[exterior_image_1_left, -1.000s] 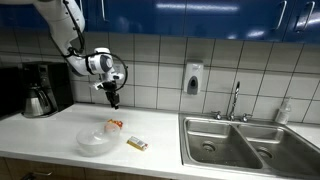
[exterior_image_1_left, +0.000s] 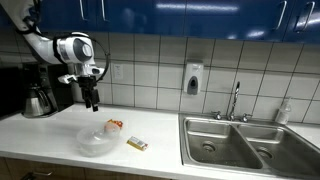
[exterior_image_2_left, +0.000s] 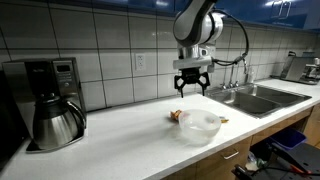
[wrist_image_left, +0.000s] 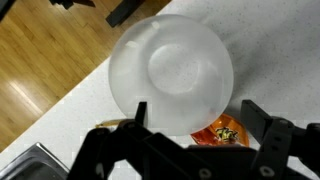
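Observation:
A translucent white bowl (exterior_image_1_left: 97, 143) stands on the white counter, its round rim filling much of the wrist view (wrist_image_left: 170, 65). Against its far side, in exterior view 1, lies an orange-red item (exterior_image_1_left: 114, 125), partly covered by the gripper in the wrist view (wrist_image_left: 228, 128). A small yellowish packet (exterior_image_1_left: 137, 144) rests to the bowl's right. My gripper (exterior_image_1_left: 93, 103) hangs above the counter, clear of the bowl and the items. Its two dark fingers stand wide apart in the wrist view (wrist_image_left: 195, 112), open, with nothing held.
A coffee maker with a steel carafe (exterior_image_2_left: 58, 120) occupies the counter's left end. The double sink (exterior_image_1_left: 235, 145) and its faucet (exterior_image_1_left: 236, 100) are to the right. Tiled wall rises behind, with blue cabinets (exterior_image_1_left: 190, 18) overhead. Counter left of the bowl is bare.
In exterior view 1 the arm has moved left and the gripper somewhat higher, toward the near side. The bowl, orange-red item and packet have stayed put.

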